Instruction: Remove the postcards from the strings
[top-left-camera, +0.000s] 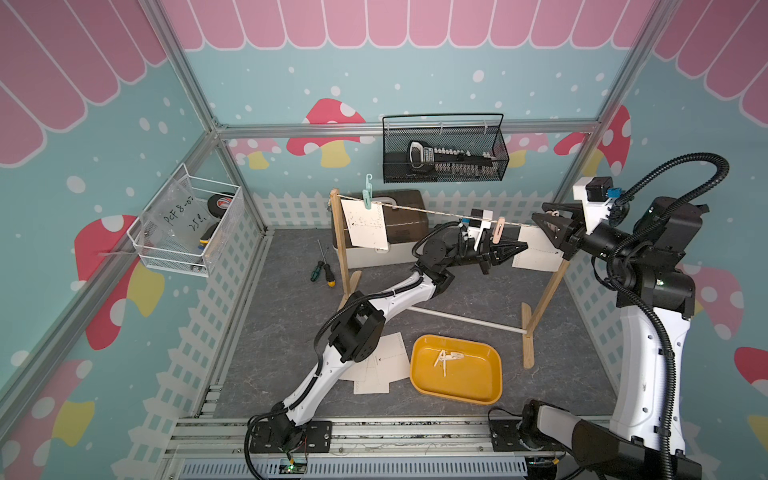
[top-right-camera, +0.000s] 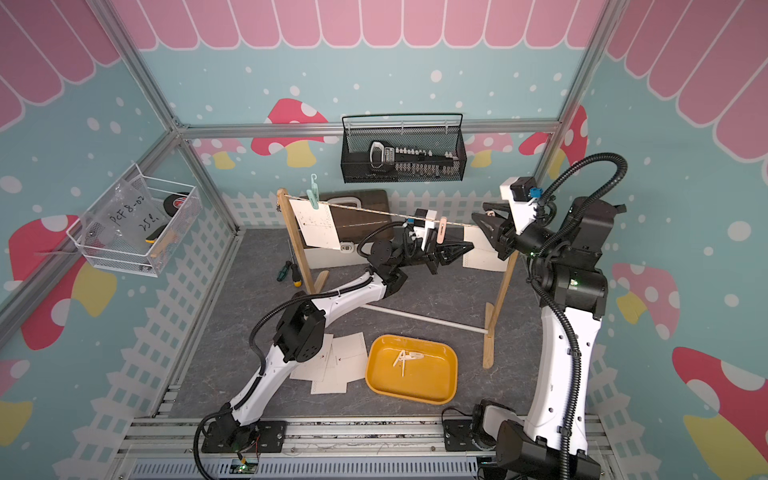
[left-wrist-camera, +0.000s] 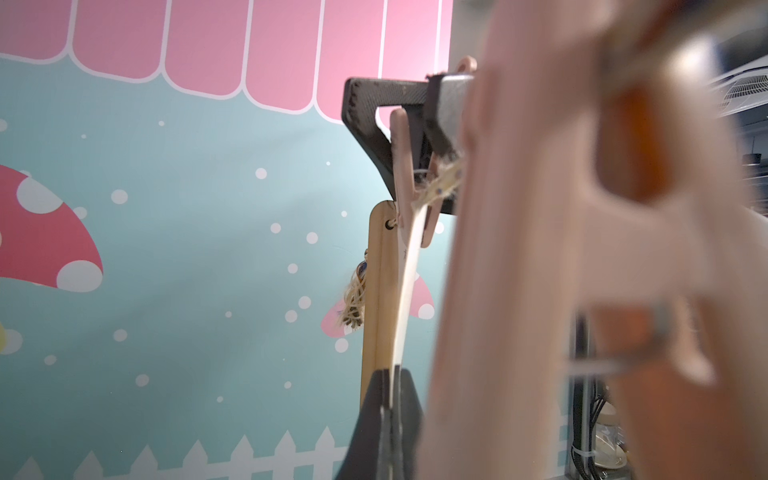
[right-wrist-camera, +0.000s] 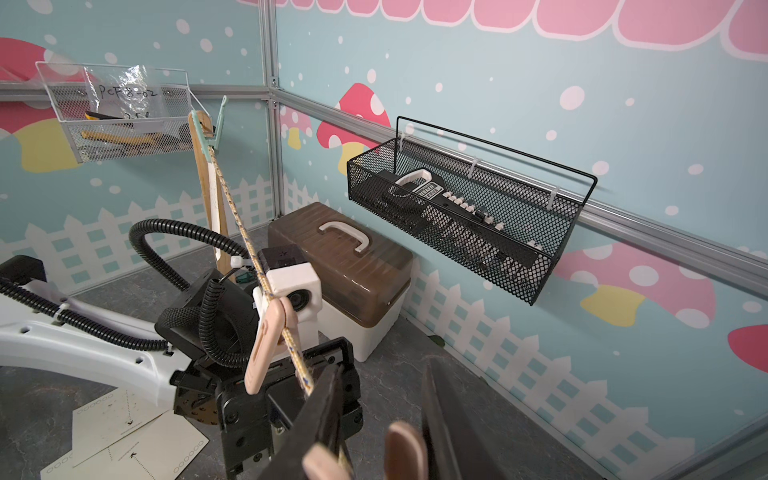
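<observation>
Near the right post, a white postcard (top-left-camera: 537, 254) hangs from the string (right-wrist-camera: 240, 220) by a pink clothespin (left-wrist-camera: 402, 148). My left gripper is shut on that card's edge, below the pin. Around the pin stands my right gripper, part open; the pin's two handle ends lie apart between its fingers. Another pink clothespin sits on the string with no card showing under it, blurred and close in the left wrist view. At the left post a second postcard (top-left-camera: 365, 224) hangs under a green clothespin (top-left-camera: 368, 194).
An orange tray (top-left-camera: 456, 392) with white pins stands in front, beside loose cards (top-left-camera: 384, 368). The wooden right post (top-left-camera: 552, 292) is close to my right gripper. A toolbox (right-wrist-camera: 344, 264), a black mesh basket (right-wrist-camera: 472, 240) and screwdrivers (top-left-camera: 328, 272) lie behind and left.
</observation>
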